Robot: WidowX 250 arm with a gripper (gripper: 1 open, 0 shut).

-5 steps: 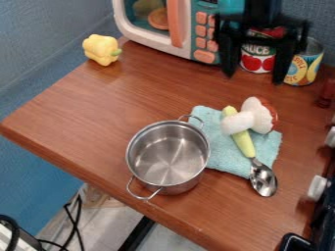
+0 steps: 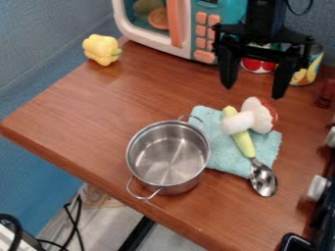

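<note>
The black gripper hangs open at the upper right, in front of the toy microwave and above the back of the table, with nothing visible between its fingers. Below it, a white and red toy mushroom and a yellow-handled steel spoon lie on a light teal cloth. A steel pot stands front left of the cloth.
The toy microwave and cans stand at the back, partly behind the gripper. A yellow toy sits at the back left. The table is otherwise clear on the left.
The gripper has come down somewhat toward the mushroom. The objects on the table look unmoved.
</note>
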